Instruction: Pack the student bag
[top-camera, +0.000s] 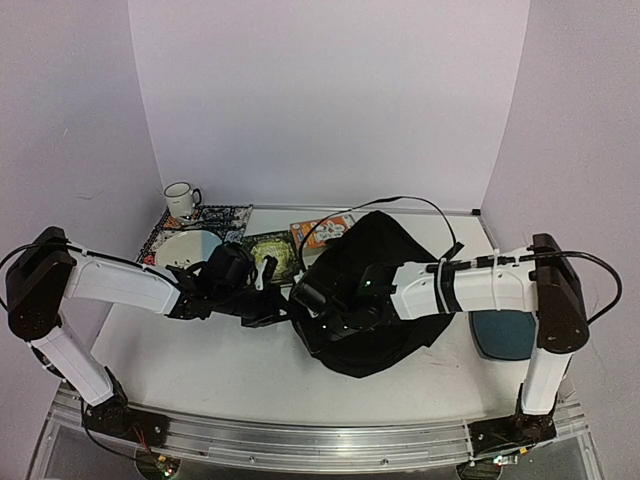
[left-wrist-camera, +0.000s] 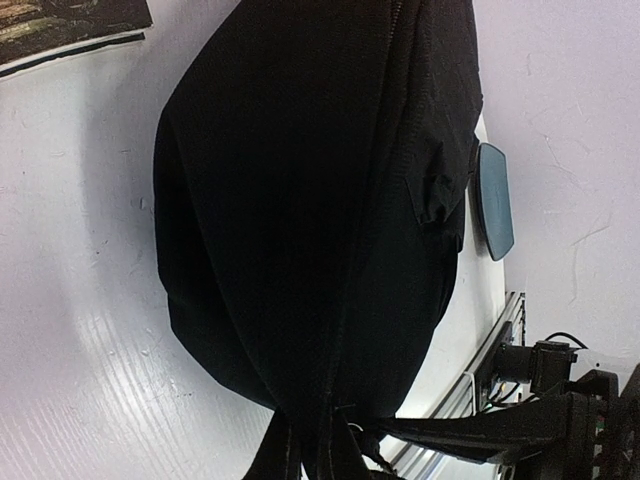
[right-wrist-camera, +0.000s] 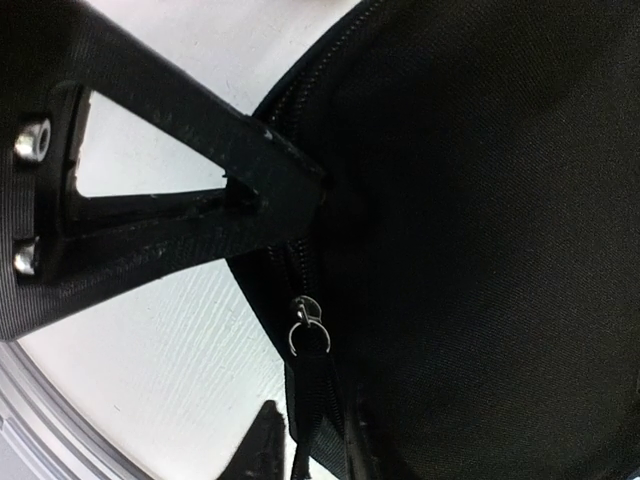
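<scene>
The black bag (top-camera: 385, 345) lies on the table, right of centre. My left gripper is shut on the bag's narrow end, which shows gathered between its fingers in the left wrist view. A zipper runs along the bag's edge in the right wrist view, with a metal slider and ring (right-wrist-camera: 309, 338) and a dark pull strap (right-wrist-camera: 309, 390) hanging from it. My right gripper is at that strap, its two fingertips apart on either side of it. The bag's inside is hidden.
Behind the bag lie a dark-covered book (top-camera: 270, 250) and an orange book (top-camera: 318, 232). A white mug (top-camera: 181, 199) and a round pale plate (top-camera: 180, 249) stand at the back left. A teal flat item (top-camera: 503, 335) lies at right. The front left table is clear.
</scene>
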